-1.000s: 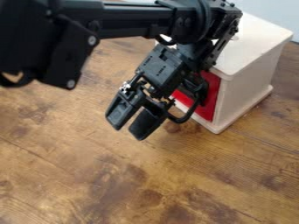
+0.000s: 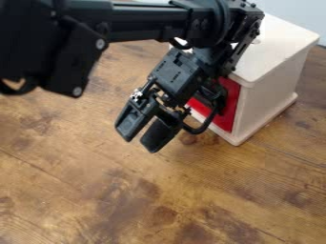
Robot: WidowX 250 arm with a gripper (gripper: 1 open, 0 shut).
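Note:
My black gripper [image 2: 147, 127] hangs low over the wooden floor, in front and to the left of a white box [image 2: 269, 86] with a red front panel [image 2: 227, 110]. Its two dark finger pads point down and toward the lower left, with a narrow gap between them and nothing visible held. The arm covers much of the box's front and top left.
Bare wooden floor [image 2: 76, 181] fills the left and lower parts of the view and is clear. The box stands at the right, with a pale surface behind it at the top right corner.

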